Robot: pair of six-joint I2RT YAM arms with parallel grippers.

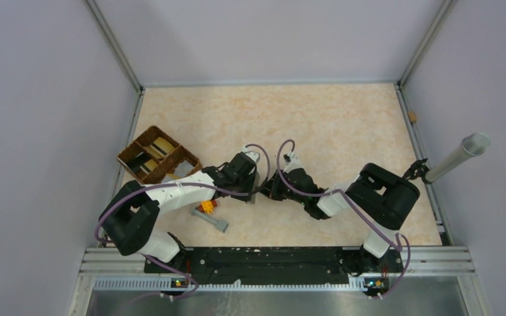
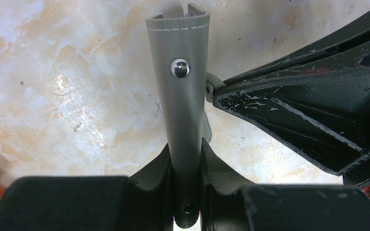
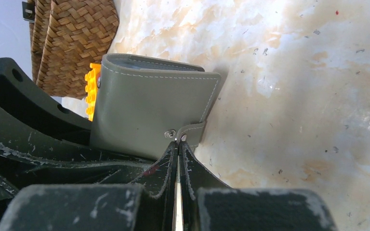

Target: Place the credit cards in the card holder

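The grey card holder point(image 2: 179, 103) stands on edge, with my left gripper shut on it from below in the left wrist view. In the right wrist view its broad stitched face point(image 3: 144, 106) shows, with a snap and an open top edge. My right gripper is shut, its tips against the end of the holder's strap tab point(image 3: 192, 128). The tab point(image 2: 212, 88) bends out toward those tips in the left wrist view. Whether the thin tab lies between them cannot be told. I cannot make out a loose credit card clearly.
A woven divided basket point(image 1: 163, 147) holding yellow and dark items stands at the back left. Yellow toy blocks point(image 1: 207, 205) and a grey tool-like piece point(image 1: 211, 220) lie near the left arm. The table's right and rear areas are otherwise clear.
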